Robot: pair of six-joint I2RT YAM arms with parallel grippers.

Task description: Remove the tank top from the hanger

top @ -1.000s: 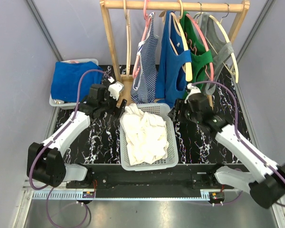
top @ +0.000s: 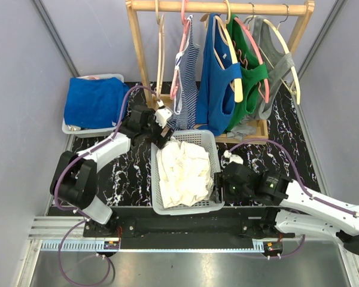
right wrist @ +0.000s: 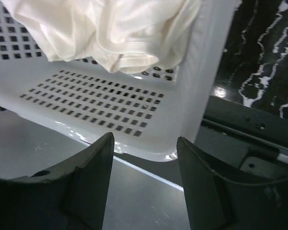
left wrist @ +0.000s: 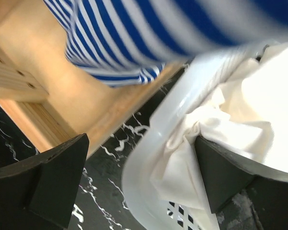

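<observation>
A cream tank top (top: 182,171) lies crumpled inside the white basket (top: 216,156), off any hanger. Over the basket's back left corner stands my left gripper (top: 163,136), open; in the left wrist view a fold of the cream cloth (left wrist: 221,129) lies close by its right finger (left wrist: 242,177). My right gripper (top: 217,187) is open at the basket's front right corner, its fingers around no cloth in the right wrist view. On the rack, a bare wooden hanger (top: 161,57) hangs at the far left, beside a striped tank top (top: 184,89) on a pink hanger.
Blue (top: 218,78), green (top: 251,84) and grey (top: 274,75) tank tops hang further right on the wooden rack (top: 221,7). A second bin with blue cloth (top: 96,103) stands at the back left. Dark marbled table (top: 131,176) is clear left of the basket.
My right gripper has come forward from the basket's back right corner to its front right. The left one has shifted right, over the back left corner. The cloth's back left part has moved inward.
</observation>
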